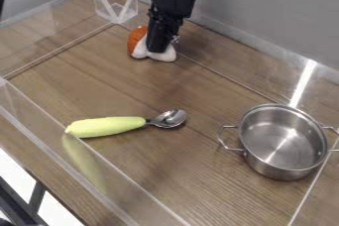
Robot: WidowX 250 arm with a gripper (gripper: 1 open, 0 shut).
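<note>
My black gripper [161,46] reaches down at the upper middle, over an orange and white object [138,42] lying by the back wall. Its fingertips are at that object, partly in front of it, and whether anything is between them is hard to see.
A yellow-green handled spoon [113,126] lies at lower left. A steel pot [283,141] with two handles stands at the right. A clear stand [115,10] is in the back left corner. The middle of the wooden surface is clear, with transparent walls around it.
</note>
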